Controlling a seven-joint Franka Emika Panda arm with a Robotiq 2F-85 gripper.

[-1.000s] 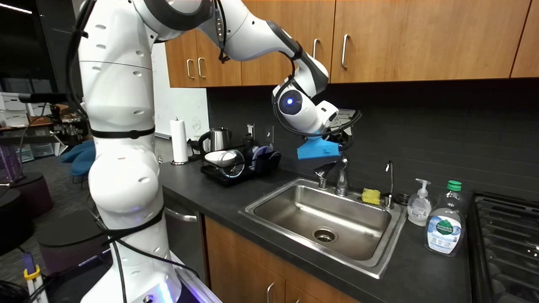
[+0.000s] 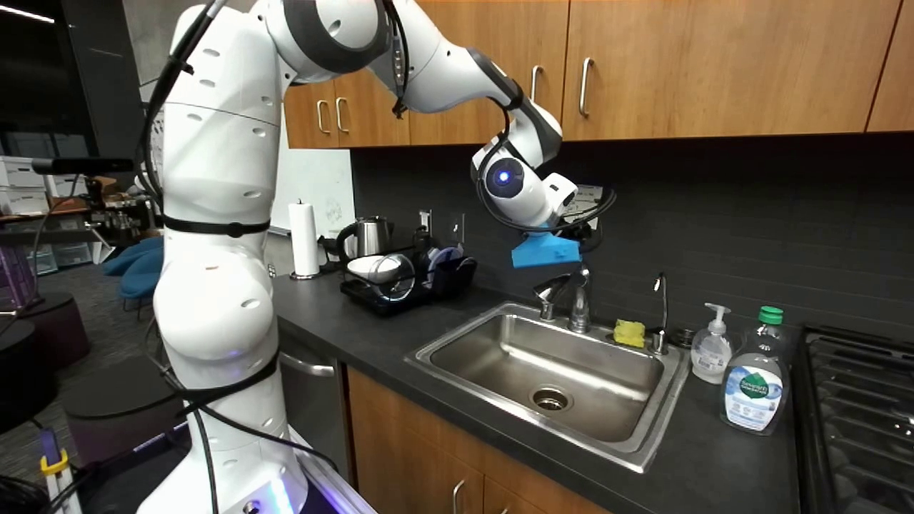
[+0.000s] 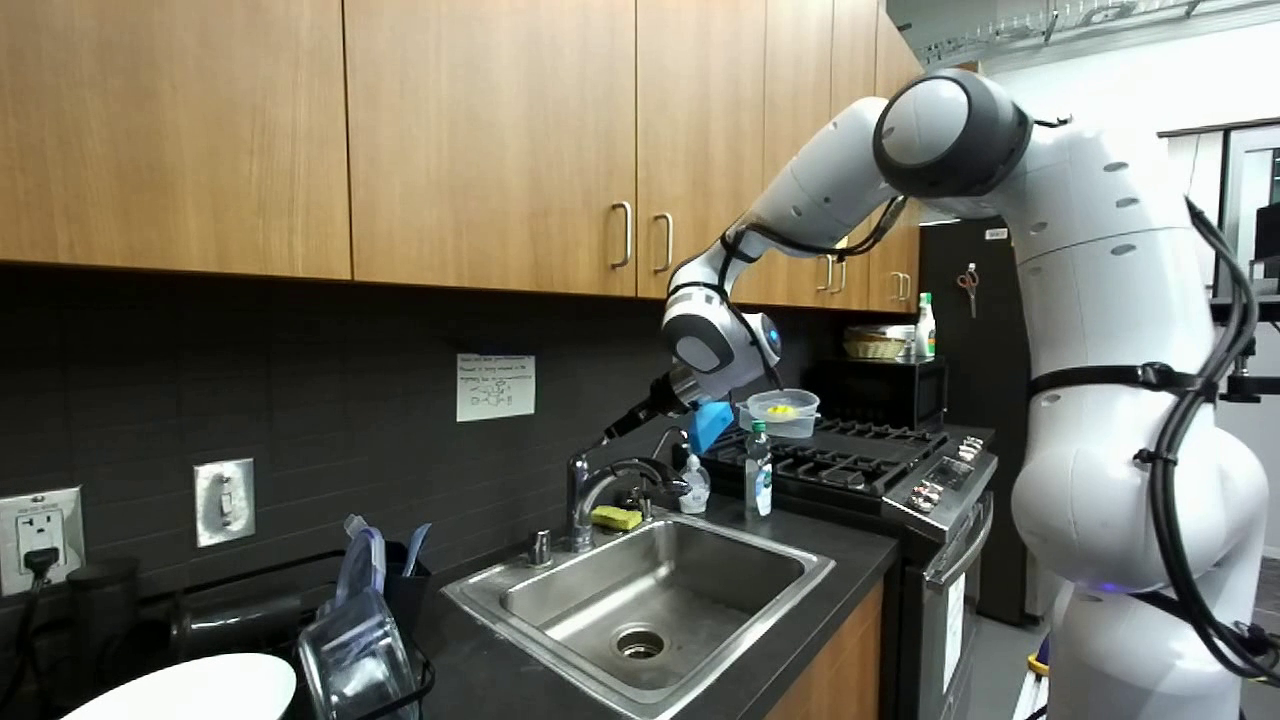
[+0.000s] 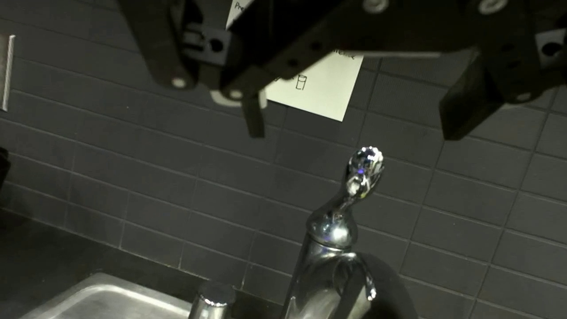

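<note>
In the wrist view my gripper is open, its two dark fingers spread wide with nothing between them. The chrome faucet handle (image 4: 365,169) shows below the gap, roughly midway between the fingertips. Exterior view 2 has the gripper (image 3: 624,424) just above and behind the faucet (image 3: 582,492); whether it touches the handle I cannot tell. From exterior view 1, a blue piece (image 2: 545,250) on the wrist largely hides the fingers, and the faucet (image 2: 580,304) stands under them at the back of the sink (image 2: 480,383).
A yellow sponge (image 2: 630,333) lies behind the sink, beside a thin tap (image 2: 661,300). Right of it stand a soap pump (image 2: 712,350) and a dish soap bottle (image 2: 755,381). Left is a dish rack (image 2: 377,301). The sink basin is empty; upper cabinets (image 2: 728,68) hang above.
The arm has shifted a little to the right in exterior view 1, and the wrist with its blue piece sits slightly higher. The faucet and counter items have not moved.
</note>
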